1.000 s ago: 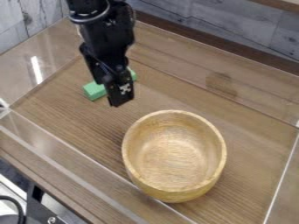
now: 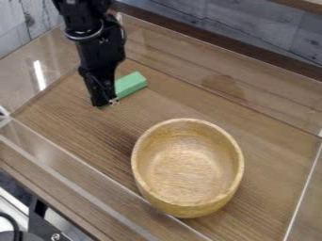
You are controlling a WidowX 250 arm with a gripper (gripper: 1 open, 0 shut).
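Observation:
My gripper [image 2: 98,92] hangs at the upper left, its black body reaching down over the near-left end of a green block [image 2: 130,84] lying on the wooden table. The fingers look shut; whether they touch the block cannot be told from this view. A large round tan bowl [image 2: 187,168] sits in the lower right, apart from both.
The wooden table [image 2: 233,89] is bare between the block and the back wall, and around the bowl. A pale grey wooden wall runs along the back right. Cables lie off the table's edge at the lower left.
The gripper has moved left, from over the middle of the green block to over its left end. The block and bowl look unmoved.

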